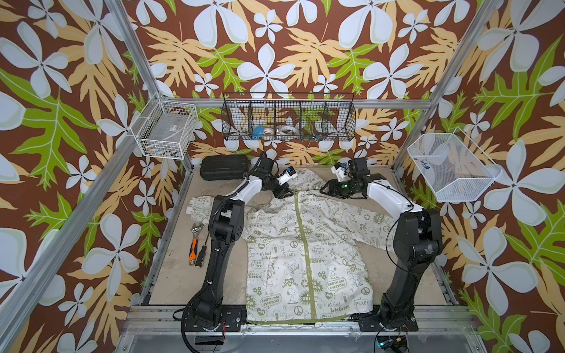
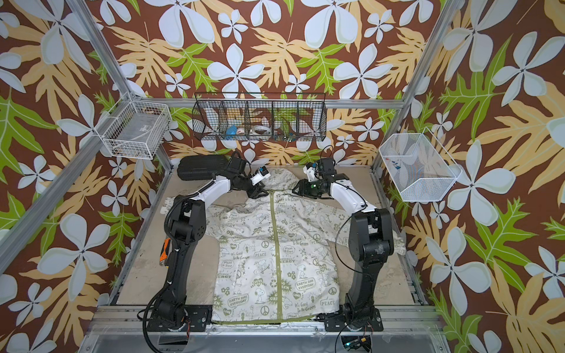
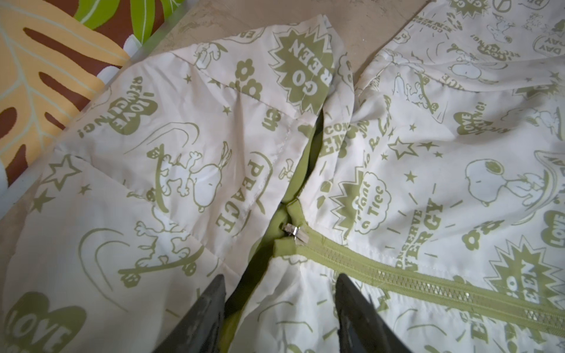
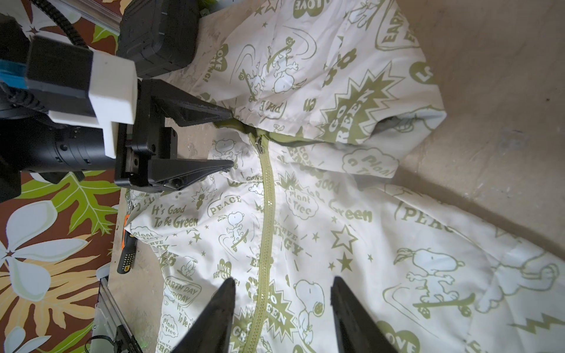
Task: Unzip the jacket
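A white jacket with green print (image 1: 276, 259) lies flat, its green zipper (image 3: 400, 282) running down the front. The zipper pull (image 3: 296, 231) sits at the collar end, below the hood (image 4: 323, 76). My left gripper hovers just left of the pull, fingers apart and nothing between them; the right wrist view also shows it open near the pull. My right gripper is open over the jacket at the right of the collar, with nothing held.
A black case (image 1: 223, 167) lies at the back left. An orange-handled tool (image 1: 194, 247) lies left of the jacket. Wire baskets (image 1: 288, 117) hang on the rear and side rails. Bare table flanks the jacket.
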